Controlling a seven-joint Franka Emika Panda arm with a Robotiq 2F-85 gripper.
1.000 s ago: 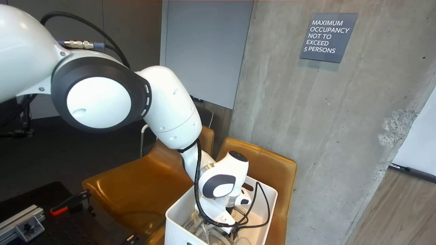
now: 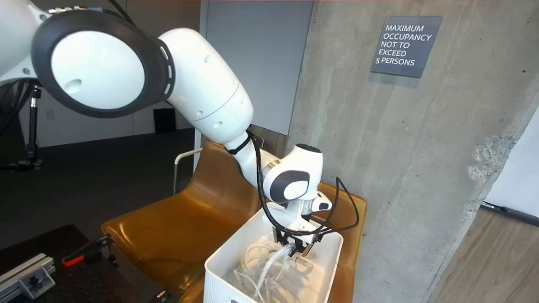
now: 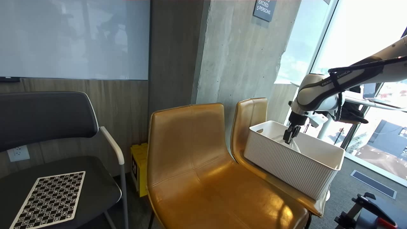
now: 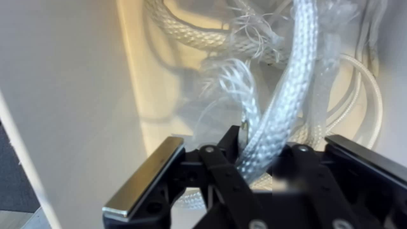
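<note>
My gripper is shut on a white braided rope (image 4: 295, 72), which rises thick and close to the camera from between the black fingers in the wrist view. A frayed end (image 4: 238, 82) sticks out beside it. In exterior view 1 the gripper (image 2: 295, 248) hangs inside the white bin (image 2: 331, 257), and the held rope (image 2: 268, 265) runs down toward the front of the bin. More pale rope (image 4: 198, 36) and thin cord (image 4: 375, 99) lie on the bin floor below. How far the held piece is tangled with the rest, I cannot tell.
Tall ribbed walls of the bin (image 3: 286, 166) surround the gripper. It rests on a tan chair, with another tan chair (image 3: 187, 160) alongside. A concrete wall (image 2: 404, 151) stands behind. Clamps (image 2: 86, 252) sit on a dark table at lower left.
The arm has risen and the gripper has moved up and slightly right in exterior view 1, but its fingers are still inside the bin. Rope now shows stretching down from its fingers.
</note>
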